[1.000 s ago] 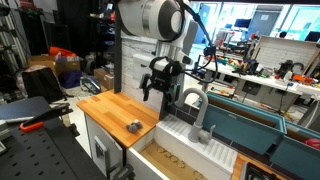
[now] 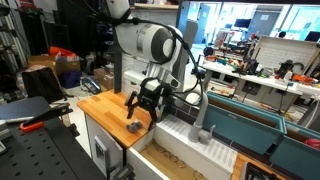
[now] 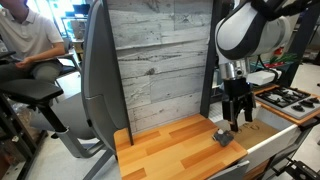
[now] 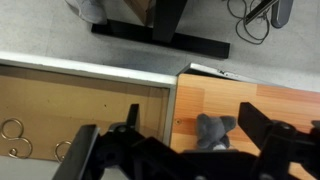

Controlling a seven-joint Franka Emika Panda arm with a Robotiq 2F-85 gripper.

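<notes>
A small grey soft-looking object (image 2: 133, 126) lies on the light wooden board (image 2: 106, 108), near the board's edge beside the tray. My gripper (image 2: 143, 113) points downward above the board, its two black fingers spread apart with nothing held between them. Exterior view 2 has the gripper (image 3: 237, 117) over the board's right end, and the grey object (image 3: 222, 138) sits below it. Seen from the wrist, the grey object (image 4: 213, 130) shows between the fingers, closer to the right one, and its lower part is cut off by the gripper body.
Beside the board is a shallow white-edged tray (image 2: 165, 145) with several brass-coloured rings (image 4: 12, 128). A grey tap (image 2: 203, 105) rises behind it, with another grey object (image 4: 90, 10) nearby. Green boxes (image 2: 245, 118) stand at the back right.
My gripper has come down and moved left over the board, closer to the grey object. The object itself has not moved.
</notes>
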